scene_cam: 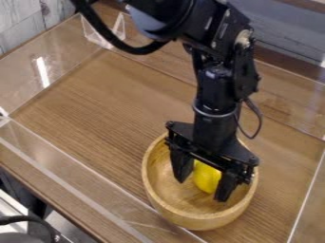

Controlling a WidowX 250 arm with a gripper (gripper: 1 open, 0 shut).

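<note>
My black gripper (203, 169) is lowered into a tan round bowl (184, 207) near the lower middle of the view. Its fingers stand apart around a yellow object (207, 178) lying inside the bowl. The gripper covers part of this object, and I cannot tell whether the fingers touch it.
The wooden tabletop (89, 123) is mostly clear to the left and behind. A clear plastic item (105, 28) sits at the top left. A dark cable (26, 223) lies at the lower left edge.
</note>
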